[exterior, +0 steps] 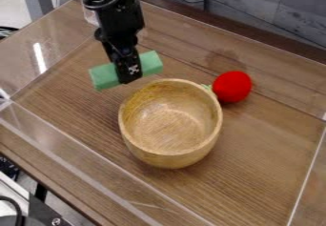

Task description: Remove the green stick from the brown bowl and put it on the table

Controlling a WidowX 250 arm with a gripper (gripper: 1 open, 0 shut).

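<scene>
A mint-green stick [151, 63] is held crosswise in my gripper [129, 70], whose dark fingers are shut around its middle. Both ends of the stick stick out to the sides. It is up and to the left of the brown bowl [137, 139] in the camera view, clear of the bowl's far rim. Whether the stick touches the table below cannot be told for certain. The bowl looks empty, with its bare inside showing.
A red round object with a green stem [232, 87] lies just right of the bowl's far rim. The wooden table [64, 101] is bare to the left of the bowl and at the right. A dark ledge [242, 30] runs along the back.
</scene>
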